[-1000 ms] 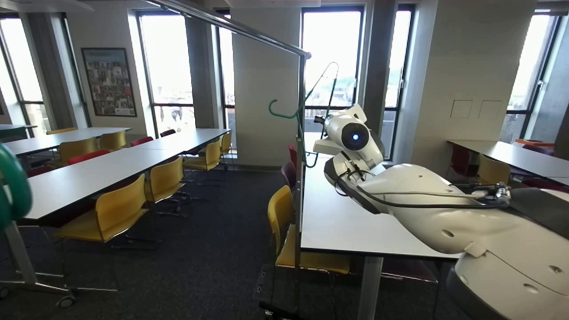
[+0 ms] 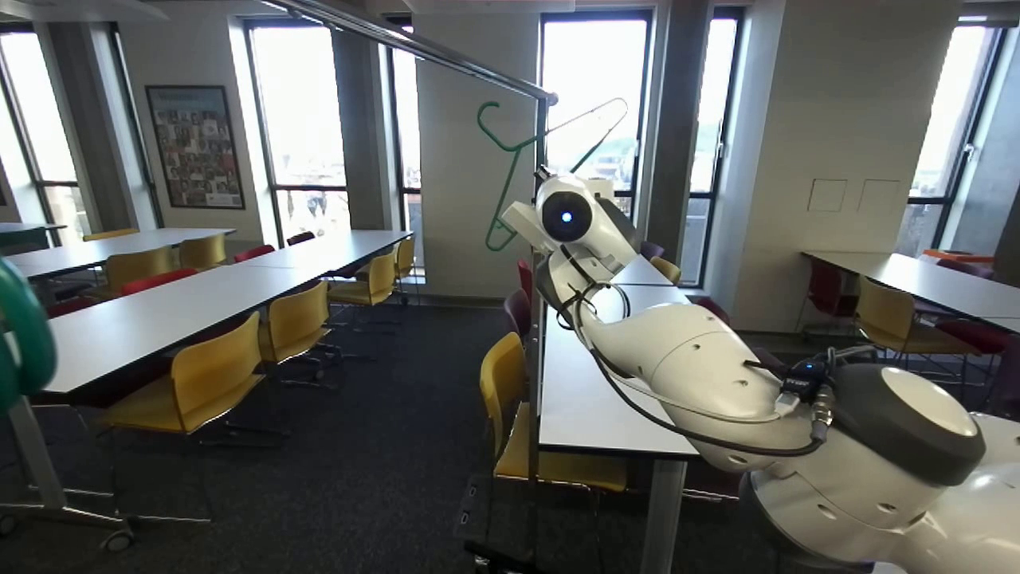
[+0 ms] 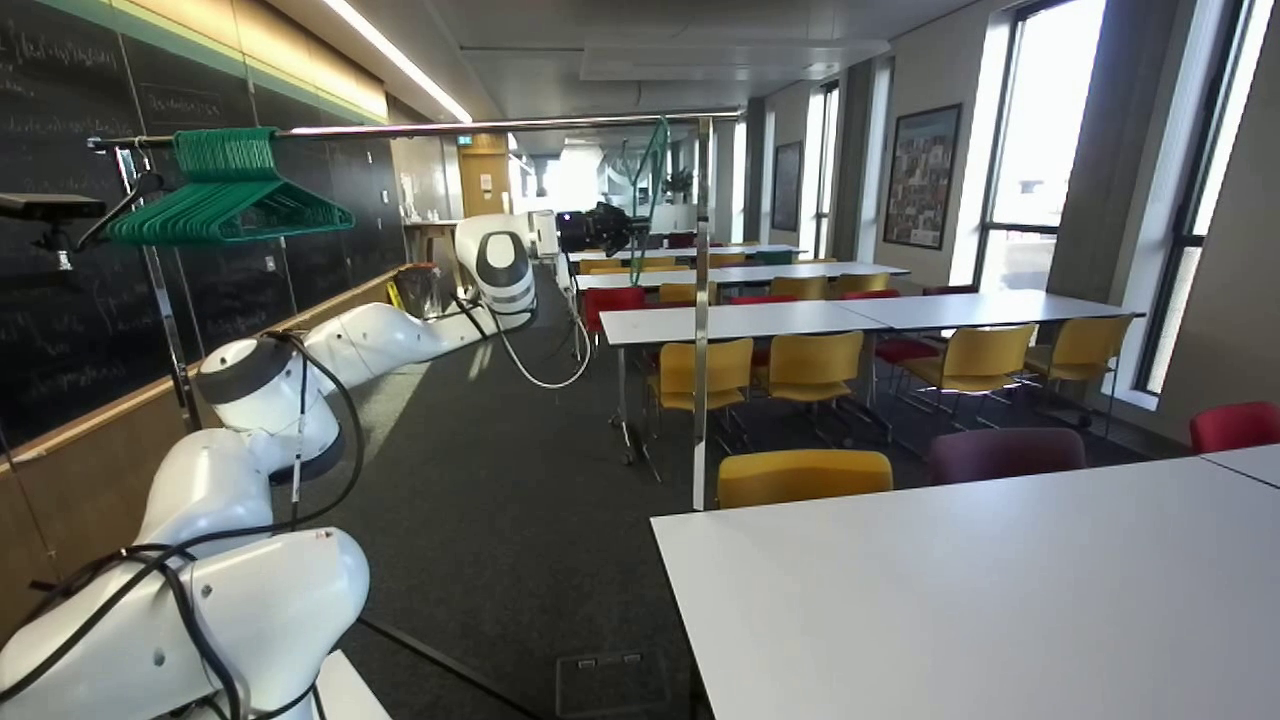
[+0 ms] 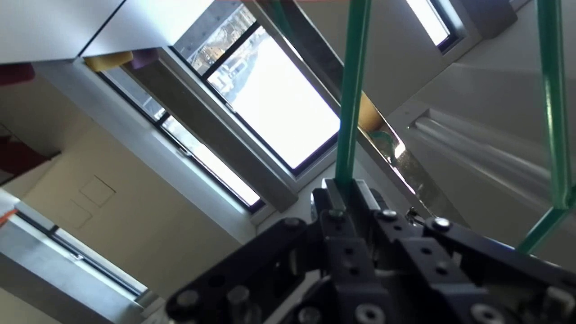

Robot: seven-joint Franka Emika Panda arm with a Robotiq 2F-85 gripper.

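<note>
A green hanger is held tilted near the end of the metal rail. Its hook lies below the rail in exterior view 1, with a gap between them. My gripper is shut on one straight bar of this hanger, which rises from between the fingertips in the wrist view. Exterior view 2 has the black gripper beside the far end of the rail, the hanger crossing rail height there. My own arm hides the fingers in exterior view 1.
Several green hangers hang bunched at the rail's other end. The rail's upright post stands close by the held hanger. A white table with yellow chairs lies below and behind the arm.
My arm has risen and moved left in exterior view 1, carrying the hanger along. The hanger has turned, and its hook is now higher, nearer the rail's height.
</note>
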